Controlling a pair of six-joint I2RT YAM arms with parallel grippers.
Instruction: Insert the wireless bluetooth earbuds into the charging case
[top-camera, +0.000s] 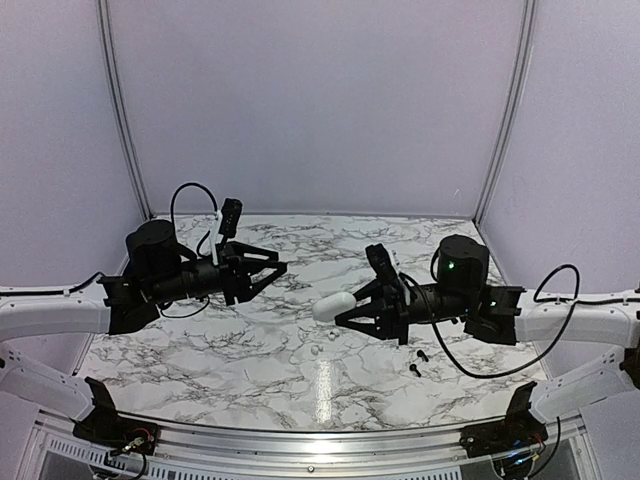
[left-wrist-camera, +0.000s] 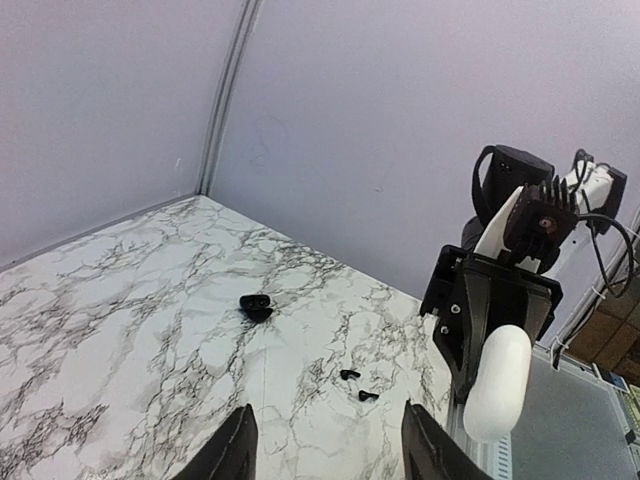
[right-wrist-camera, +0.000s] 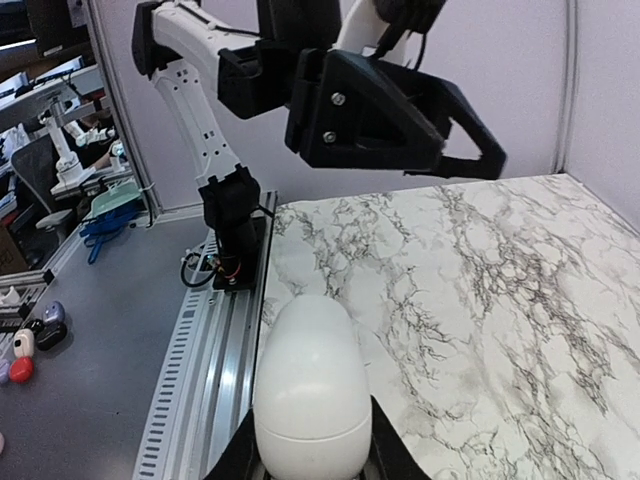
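Observation:
A white oval charging case (top-camera: 333, 306) is held by my right gripper (top-camera: 350, 308) above the middle of the table; in the right wrist view the case (right-wrist-camera: 311, 385) fills the bottom centre. My left gripper (top-camera: 272, 270) is open, apart from the case at the upper left, its two fingers spread low in the left wrist view. Small white earbuds (top-camera: 315, 350) lie on the marble table below. Two small black pieces (top-camera: 414, 368) lie at the right, also visible as black pieces (left-wrist-camera: 368, 394) in the left wrist view.
A black object (left-wrist-camera: 255, 307) sits farther back on the marble table (top-camera: 200, 370). The front left and back middle of the table are clear. Walls enclose the back and sides.

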